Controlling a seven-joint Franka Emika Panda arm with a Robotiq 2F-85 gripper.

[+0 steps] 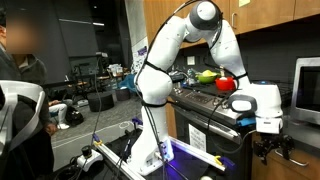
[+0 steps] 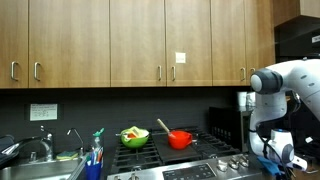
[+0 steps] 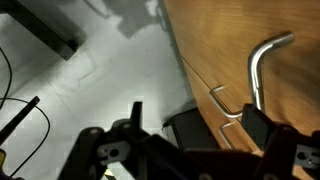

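Note:
My gripper hangs low in front of the wooden drawer fronts, fingers wide apart with nothing between them. In the wrist view, a curved metal handle (image 3: pixel 258 70) stands out from the wood, close to the tip of the right-hand finger (image 3: pixel 262 128). The handle lies outside the gap between the fingers. From exterior view 1, the gripper (image 1: pixel 268 152) is small and dark beside the drawers, and its contact with them cannot be judged.
Two more handles, both farther off than the near one (image 3: pixel 222 103), show lower on the wood. Grey floor (image 3: pixel 110 80) lies open below. A stove with a red pot (image 1: pixel 208 77) and a silver appliance (image 1: pixel 307 90) stand on the counter.

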